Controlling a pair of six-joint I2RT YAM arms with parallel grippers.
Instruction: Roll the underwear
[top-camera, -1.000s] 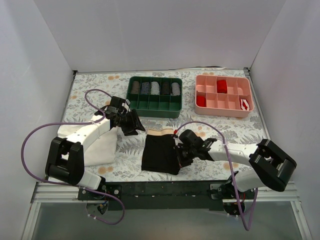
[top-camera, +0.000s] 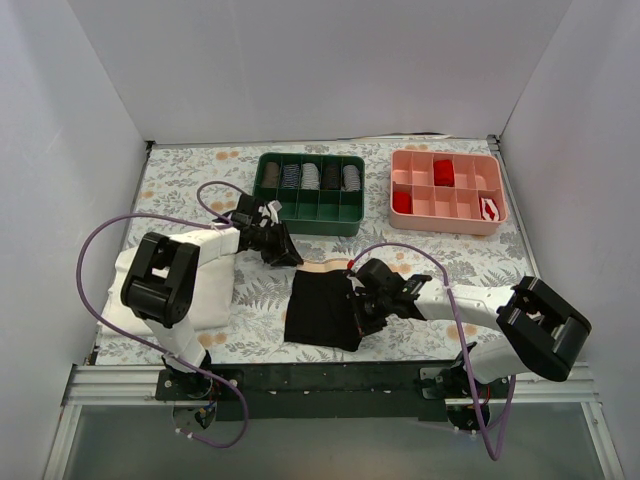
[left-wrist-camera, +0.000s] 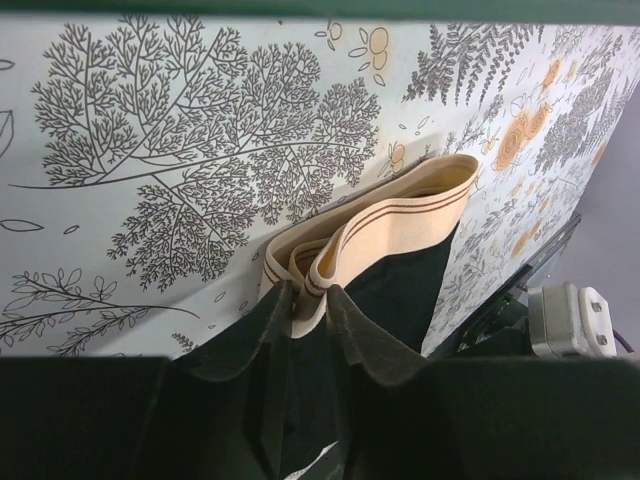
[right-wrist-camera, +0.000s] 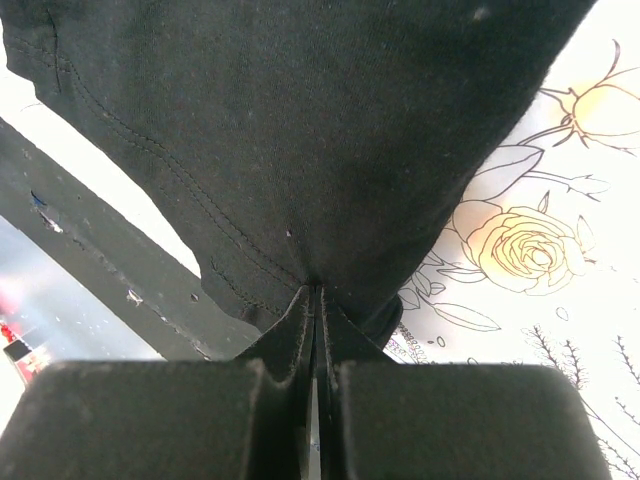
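Note:
Spread on the table at the centre is the black underwear (top-camera: 318, 310), its peach waistband (top-camera: 323, 266) at the far edge. At the waistband's left corner is my left gripper (top-camera: 297, 261). In the left wrist view, its fingertips (left-wrist-camera: 338, 300) stand a little apart, and the bunched band end (left-wrist-camera: 318, 275) lies between them; whether they press on it is unclear. My right gripper is shut at the lower right part of the underwear (right-wrist-camera: 260, 150), where the black cloth puckers into its fingertips.
The green divided box (top-camera: 315, 228), holding rolled items, stands just beyond the waistband. A pink divided box (top-camera: 440, 226) with red items is at the back right. White cloth (top-camera: 212, 295) lies under the left arm. Patterned table is bare between the pink box and right arm.
My left gripper has moved right, from beside the underwear to the waistband's left corner, and the left arm has swung rightward. The right arm has stayed still.

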